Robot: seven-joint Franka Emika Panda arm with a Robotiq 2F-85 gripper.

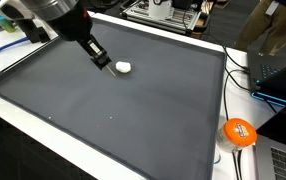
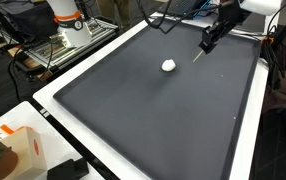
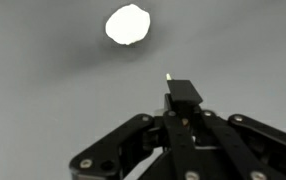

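My gripper (image 1: pixel 102 60) hangs above the dark board, its fingers shut on a thin pale stick. In exterior view 1 the stick (image 1: pixel 111 70) points down toward the board; whether its end touches cannot be told. A small white rounded object (image 1: pixel 123 67) lies just to the right of it. In exterior view 2 the same white object (image 2: pixel 168 65) is left of my gripper (image 2: pixel 208 44). From the wrist, the white object (image 3: pixel 128 24) appears up and to the left of the closed fingers (image 3: pixel 184 92), clear of them. Only the stick's light tip (image 3: pixel 168 77) shows there.
The dark board (image 1: pixel 148 120) is otherwise mostly bare, with a white border. An orange-lidded jar (image 1: pixel 237 134) stands off its right side, near a laptop (image 1: pixel 278 160). Cables run along the right-hand edge.
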